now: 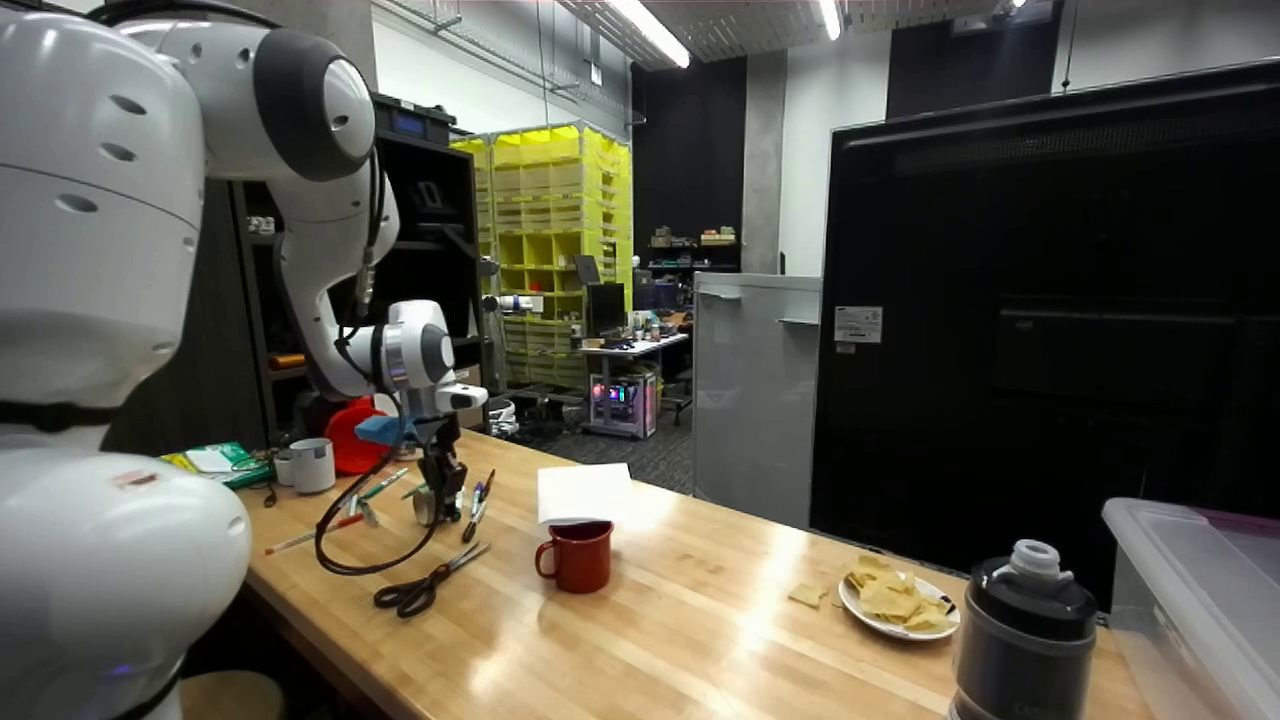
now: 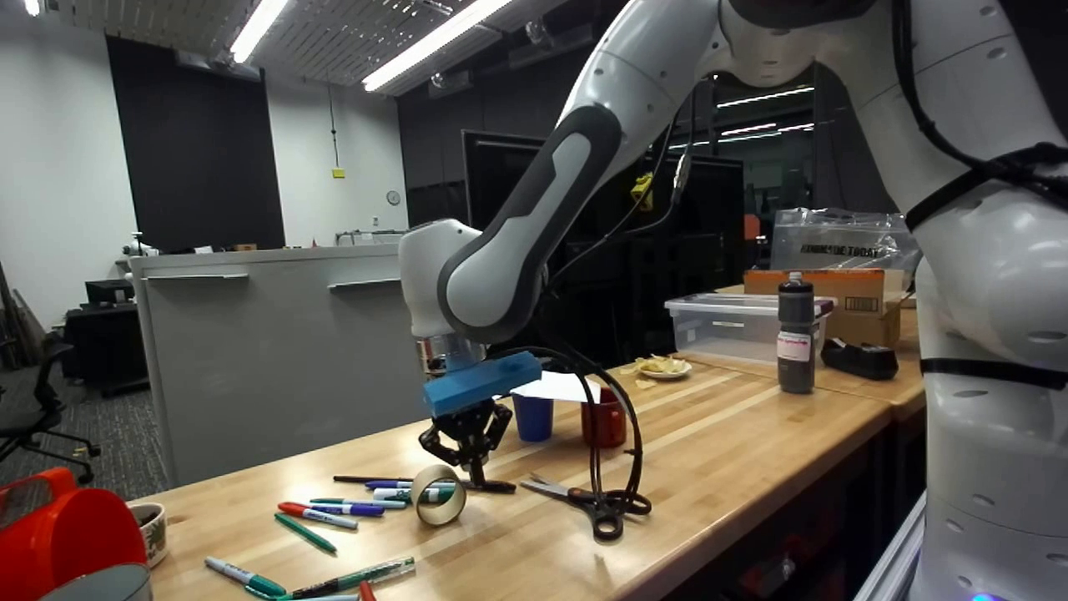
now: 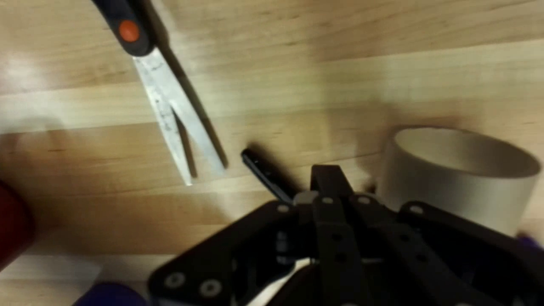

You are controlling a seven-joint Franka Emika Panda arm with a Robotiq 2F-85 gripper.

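My gripper points down low over the table, its fingers closed together with nothing showing between them. In the wrist view a black pen (image 3: 265, 172) runs beneath the fingers, and whether they touch it is unclear. Right beside the fingers, a pale tape roll (image 3: 459, 191) stands on its edge; it also appears in exterior view 2 as a tape roll (image 2: 437, 496) in front of the gripper (image 2: 476, 481). Dark scissors (image 3: 168, 97) lie slightly spread to the other side of the pen.
Several markers (image 2: 340, 509) are scattered near the tape roll. A red mug (image 1: 578, 558) and a blue cup (image 2: 532, 416) stand close by, with white paper (image 1: 583, 492) near them. The chip plate (image 1: 900, 606) and bottle (image 1: 1026, 636) are farther along. Much of the middle table is bare.
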